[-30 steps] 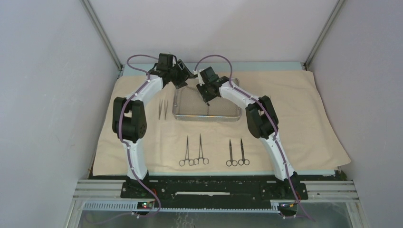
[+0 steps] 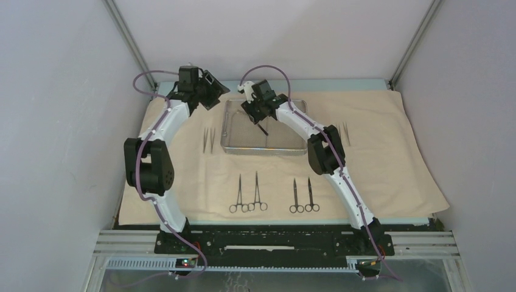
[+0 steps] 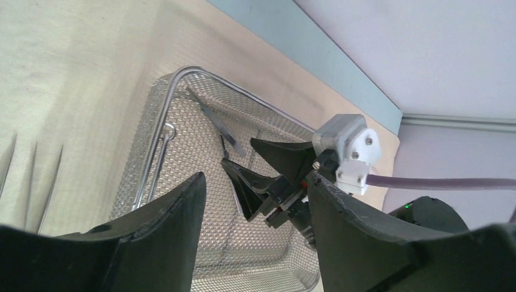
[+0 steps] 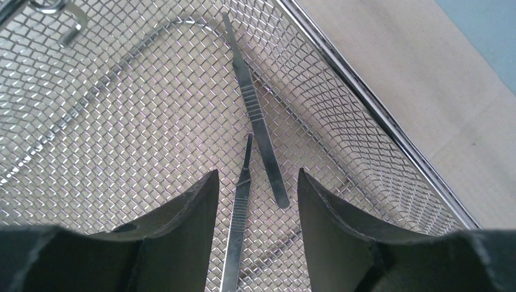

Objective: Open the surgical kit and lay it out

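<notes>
Two slim grey scalpel handles lie on the mesh floor of the wire tray. In the right wrist view one handle runs close to the tray's wall, and the other handle lies partly between the fingers. My right gripper is over the tray with its fingers apart, holding nothing; the near handle's blunt end reaches into the gap. Up and left of the tray, my left gripper stands open and empty. The left wrist view shows the right fingers low above the tray floor.
Forceps and scissors lie in pairs on the beige cloth in front of the tray. Thin tweezers rest to its left, and more slim tools to its right. Bare cloth spreads at the right.
The left arm has swung left, away from the tray. My right gripper has shifted slightly back and left over the tray, showing more of a handle.
</notes>
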